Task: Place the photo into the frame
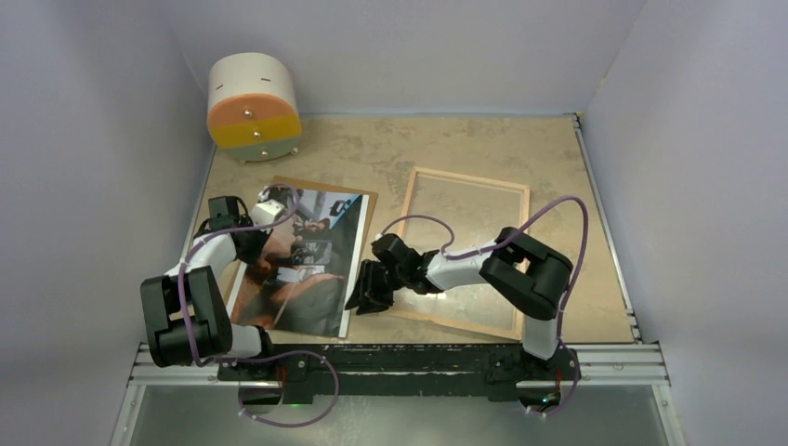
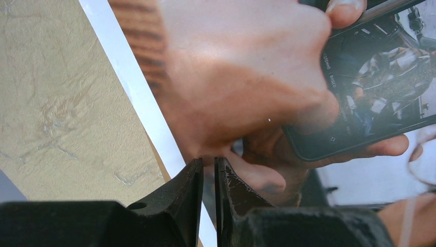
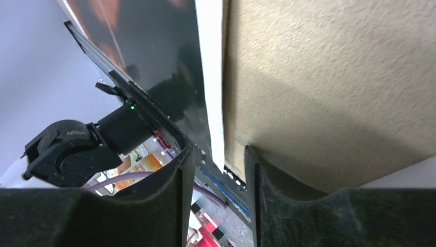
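The large photo point(image 1: 307, 269), with white side borders, lies over a brown board point(image 1: 321, 185) on the left half of the table. At its left edge rests my left gripper, fingers close together; a narrow gap shows photo surface, and whether they pinch the sheet is unclear. By the lower part of the photo's right edge, my right gripper point(image 1: 353, 308) is partly open. In the right wrist view the white border point(image 3: 211, 77) ends at a corner that appears between its fingertips, with nothing visibly gripped. A light wooden frame point(image 1: 469, 177) with a clear pane lies to the right.
A small rounded cabinet with coloured drawers point(image 1: 253, 107) stands at the back left. My right arm point(image 1: 455, 269) stretches across the frame. Bare table point(image 1: 372, 153) lies along the back and at the far right.
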